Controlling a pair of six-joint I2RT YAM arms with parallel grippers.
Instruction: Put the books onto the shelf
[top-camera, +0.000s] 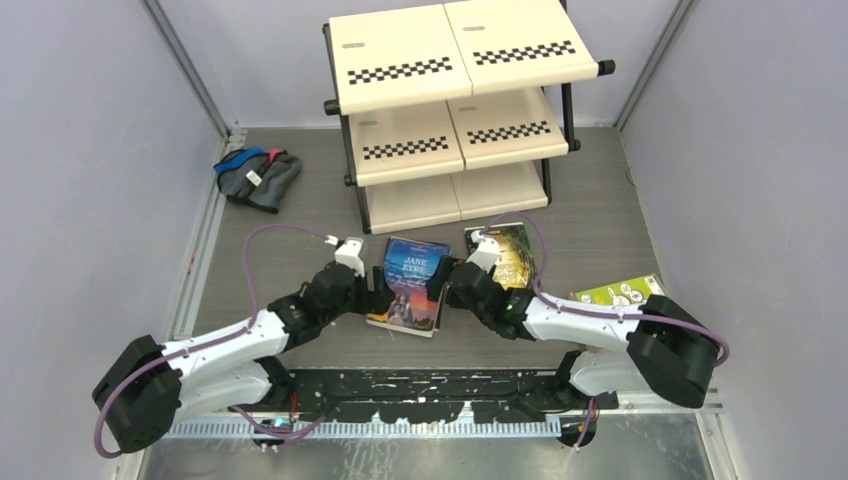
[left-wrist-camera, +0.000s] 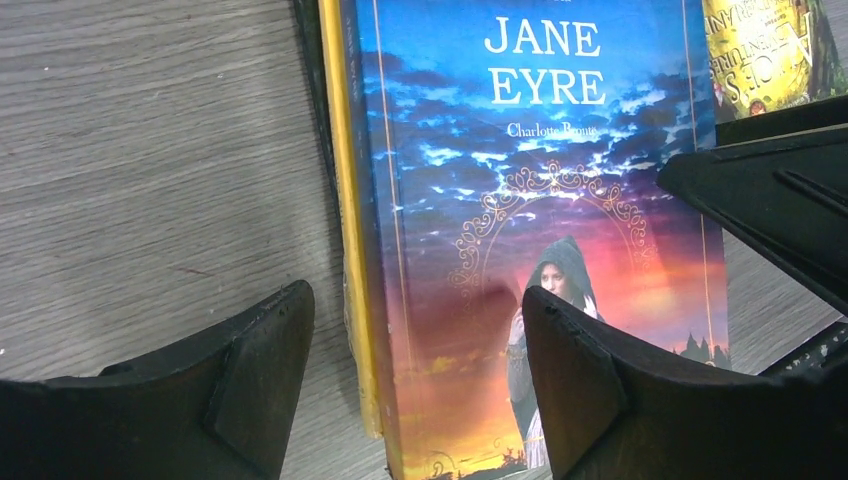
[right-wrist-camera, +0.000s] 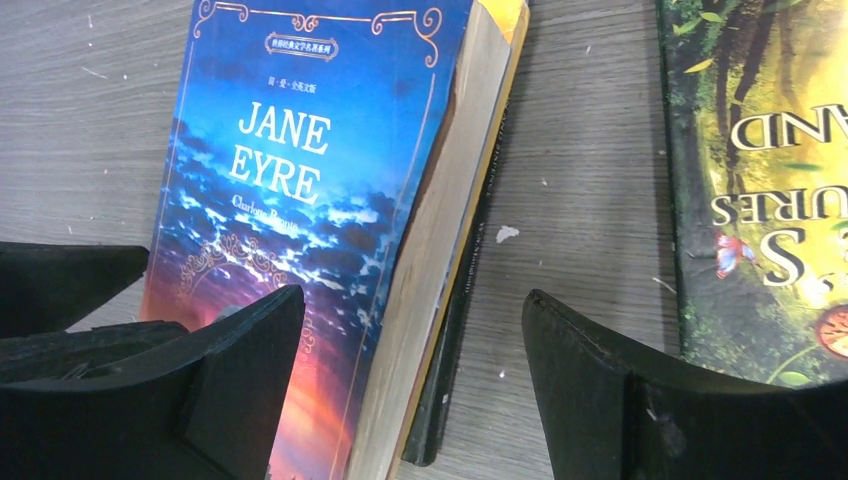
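The Jane Eyre book (top-camera: 412, 280) lies cover up in the middle, over a yellow-edged book (left-wrist-camera: 362, 330) and something thin and black (right-wrist-camera: 430, 420). My left gripper is open across its spine side, one finger above bare table and the other above the cover. On the opposite side my right gripper stands open across the page edge, one finger over the cover and one over the table. Right of the stack rests a yellow-green book (top-camera: 517, 255), partly hidden by my right arm. A lime-green book (top-camera: 620, 291) lies at far right, also partly covered.
A cream three-tier shelf (top-camera: 410, 205) stands behind the books, empty. A grey bag (top-camera: 260, 180) sits at the back left. Bare table shows left of the stack and at the back right. The two grippers are close together over the stack.
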